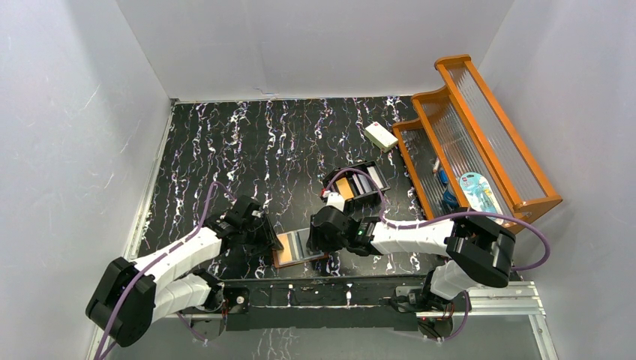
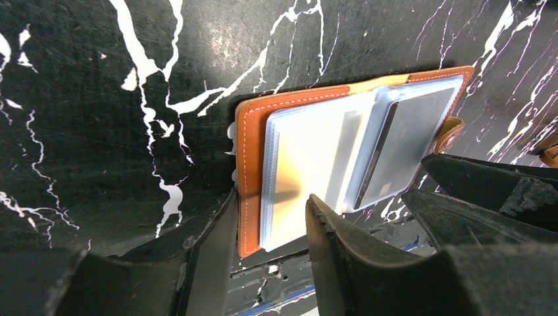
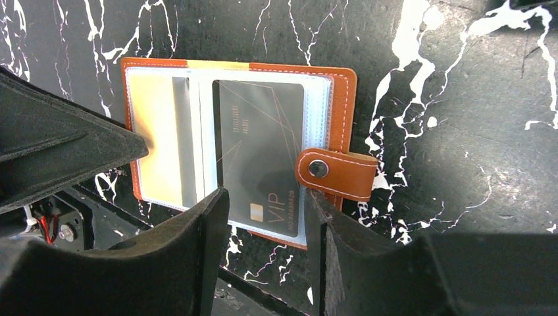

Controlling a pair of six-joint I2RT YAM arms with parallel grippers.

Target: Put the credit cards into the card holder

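Observation:
An open brown leather card holder (image 1: 297, 247) with clear sleeves lies at the table's front edge between my arms. A gold card fills its left sleeve, and a dark grey VIP card (image 3: 260, 158) shows in the right one. My left gripper is part open over the holder's left border, one finger either side of it, gripping nothing that I can see. Over the right half stands my right gripper, open, its fingers near the VIP card's lower part. A snap strap (image 3: 339, 172) sticks out from the holder's right side.
A black box (image 1: 367, 180) holding several cards stands behind the right arm. Farther back lies a small pale box (image 1: 381, 136). An orange-framed rack (image 1: 476, 142) occupies the right side. The table's left and back are otherwise clear.

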